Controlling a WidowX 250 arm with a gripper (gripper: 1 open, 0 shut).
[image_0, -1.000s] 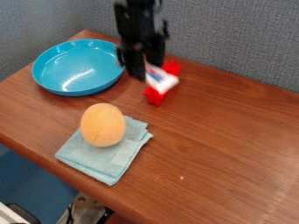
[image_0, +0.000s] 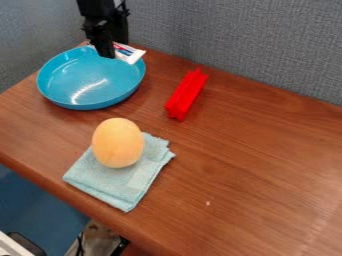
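My black gripper (image_0: 104, 42) is at the top left, over the back rim of a blue plate (image_0: 83, 84), shut on a white packet (image_0: 130, 54) with coloured print, which hangs just over the plate's rear right. A red bar-shaped object (image_0: 186, 94) lies on the table to the plate's right. An orange egg-shaped object (image_0: 118, 143) rests on a folded light blue cloth (image_0: 131, 183) in front.
The wooden table (image_0: 267, 170) is clear on the right half. A grey padded wall (image_0: 254, 40) runs along the back, and the table's left edge drops to a blue floor at lower left.
My gripper has carried the white packet leftward, from over the red object to above the plate's back rim. The other things have stayed in place.
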